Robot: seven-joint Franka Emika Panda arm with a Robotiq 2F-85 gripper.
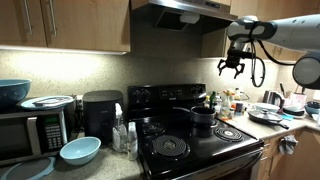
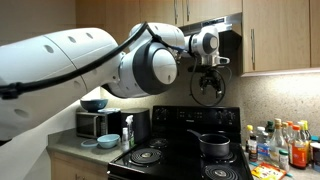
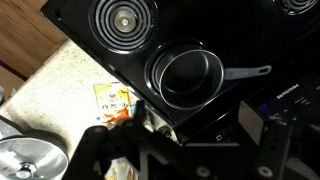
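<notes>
My gripper (image 1: 230, 71) hangs high at the right in exterior view 1, well above the stove, its fingers spread apart and nothing visible between them. In exterior view 2 the gripper (image 2: 209, 88) is in front of the range hood, pointing down. A dark pot (image 3: 190, 80) with a long handle sits on a burner below; the wrist view looks down into it and it appears empty. The same pot (image 2: 214, 146) shows on the right side of the black stove (image 2: 165, 160). There is clear air between gripper and pot.
Several bottles (image 2: 299, 148) crowd the counter right of the stove, with an orange packet (image 3: 112, 100) beside them. A lidded pan (image 1: 265, 114) stands farther right. Left are a pale blue bowl (image 1: 80, 151), a microwave (image 1: 30, 137) and spray bottles (image 1: 119, 132). The hood (image 1: 180, 18) overhangs the stove.
</notes>
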